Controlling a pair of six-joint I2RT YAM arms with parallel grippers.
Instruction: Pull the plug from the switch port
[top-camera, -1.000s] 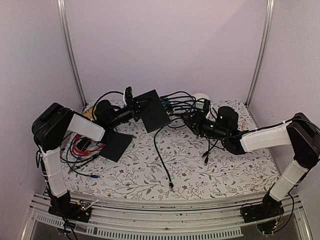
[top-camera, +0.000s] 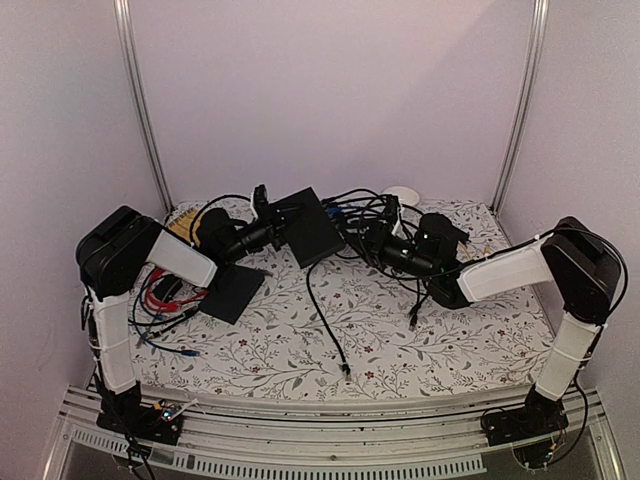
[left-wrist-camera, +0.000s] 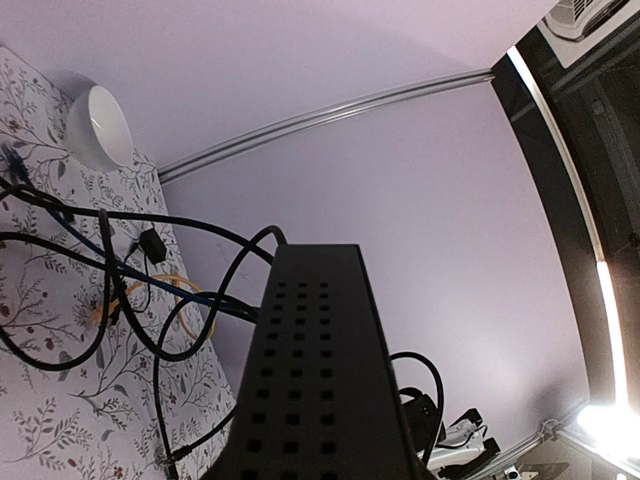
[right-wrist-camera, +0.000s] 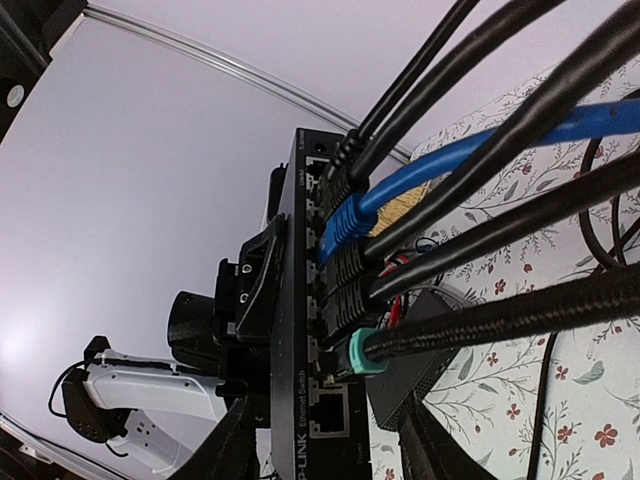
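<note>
The black network switch is held up by my left gripper, which is shut on it. In the right wrist view its port face carries a column of plugs: black ones, a blue one, and lowest a teal-booted plug on a braided cable, just above an empty port. My right gripper is part open, its fingers at the lower edge of that view, just below the teal plug, with no plug seen between them.
Loose cables, a white bowl, and a dark flat box with red cables lie on the floral table. The front middle is mostly clear apart from one hanging cable.
My right arm has moved left, closer to the switch. The left arm and switch have shifted slightly right.
</note>
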